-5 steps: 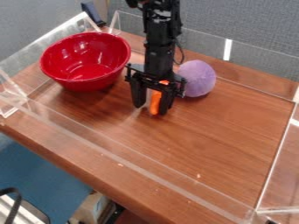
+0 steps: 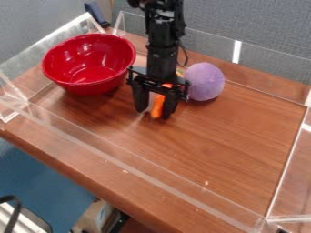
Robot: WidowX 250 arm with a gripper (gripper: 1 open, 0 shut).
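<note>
My black gripper (image 2: 159,91) reaches down at the upper middle of the wooden table, with its fingers around a small orange object (image 2: 158,107). Whether the fingers press on it is hard to tell. A red bowl (image 2: 87,62) stands to the left of the gripper, and a purple round object (image 2: 206,82) lies just to its right, behind the orange object.
The wooden table (image 2: 206,164) is bare across its front and right. Clear low walls edge it. A dark blue object stands beyond the back left corner.
The gripper has shifted slightly to the left. The bowl and purple object look unchanged.
</note>
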